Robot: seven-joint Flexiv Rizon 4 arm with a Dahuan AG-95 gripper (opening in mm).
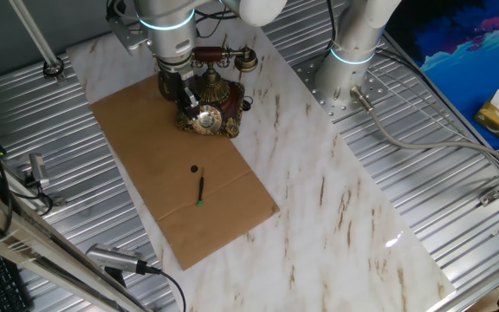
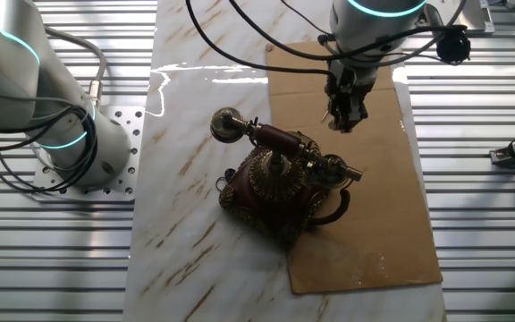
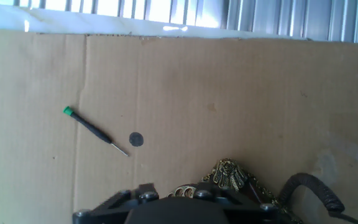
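My gripper (image 1: 191, 111) hangs in the air in front of an ornate dark red and gold telephone (image 1: 215, 108). In exterior view 2 the gripper (image 2: 348, 122) points down over the cardboard, to the right of the telephone (image 2: 280, 183) and apart from it. Only its dark upper parts show along the bottom edge of the wrist view, so how far its fingers stand apart is unclear. A thin screwdriver with a green cap (image 3: 91, 126) lies on the cardboard (image 3: 241, 87). Close to its metal tip is a small dark disc (image 3: 136, 139). The telephone's handset (image 2: 280, 141) rests on its cradle.
A white marbled tabletop (image 1: 319, 217) lies under the cardboard and is clear toward the front right. The arm's base (image 1: 346, 82) stands beyond the table's right side. Black cables (image 2: 257, 64) hang around the arm.
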